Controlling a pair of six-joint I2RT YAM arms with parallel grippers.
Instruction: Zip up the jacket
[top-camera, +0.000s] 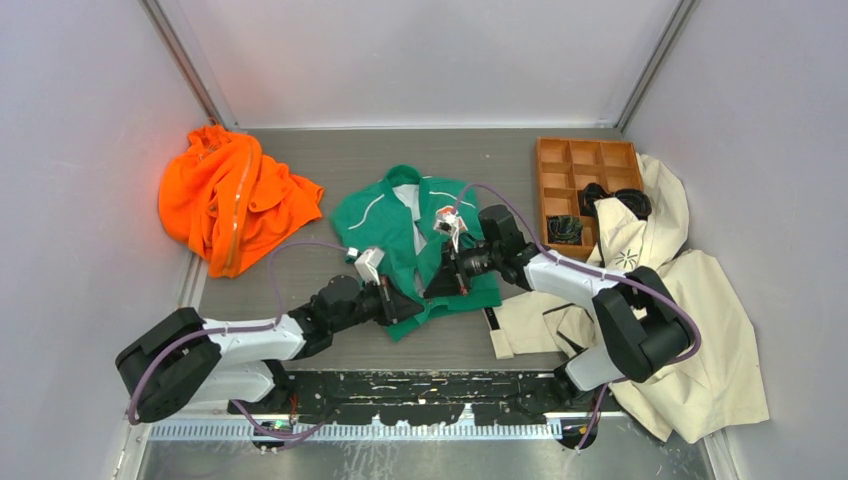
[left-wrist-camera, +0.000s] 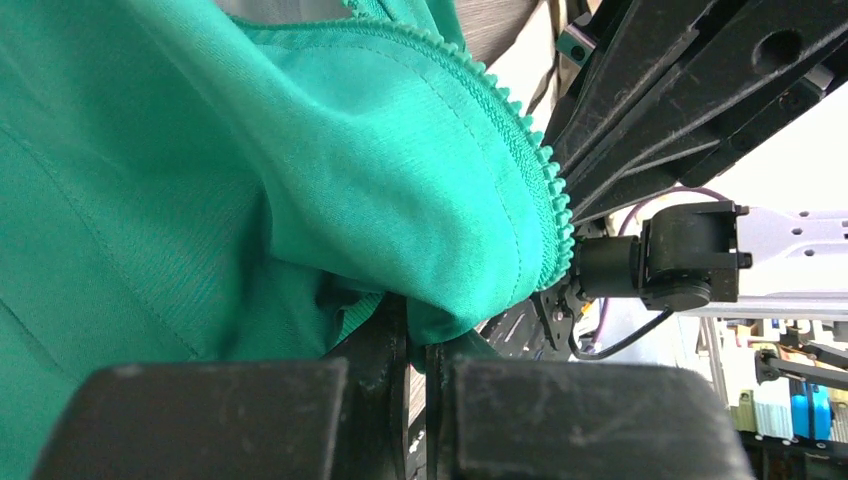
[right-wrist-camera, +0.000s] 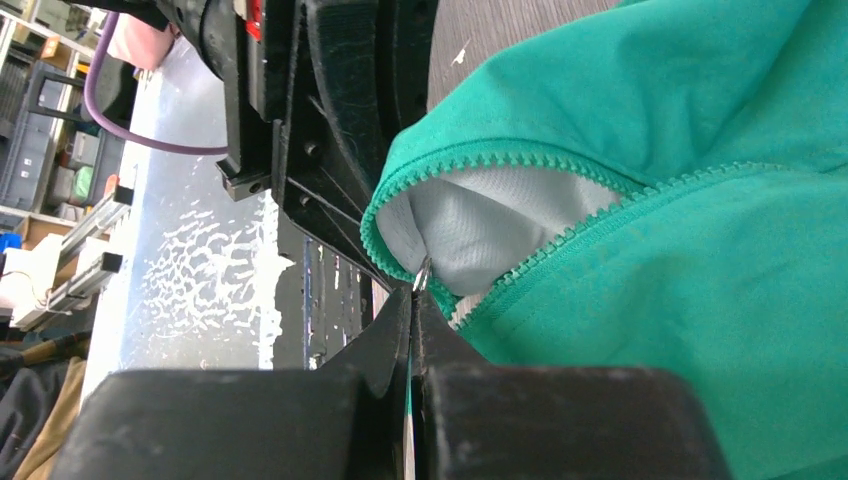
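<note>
The green jacket (top-camera: 365, 215) lies spread in the middle, its front open with grey lining showing. At the lower hem, my left gripper (top-camera: 400, 312) is shut on jacket fabric beside the zipper (left-wrist-camera: 545, 180), seen bunched above its fingers (left-wrist-camera: 415, 355). My right gripper (top-camera: 445, 290) is just right of it, shut on a small metal zipper pull (right-wrist-camera: 423, 270) at the bottom of the toothed edges. The two grippers are close together; the zipper's lower end is partly hidden by them.
An orange garment (top-camera: 235, 200) lies at the left. A wooden compartment tray (top-camera: 585, 150) and cream garments (top-camera: 700, 330) fill the right. Bare table shows behind the jacket.
</note>
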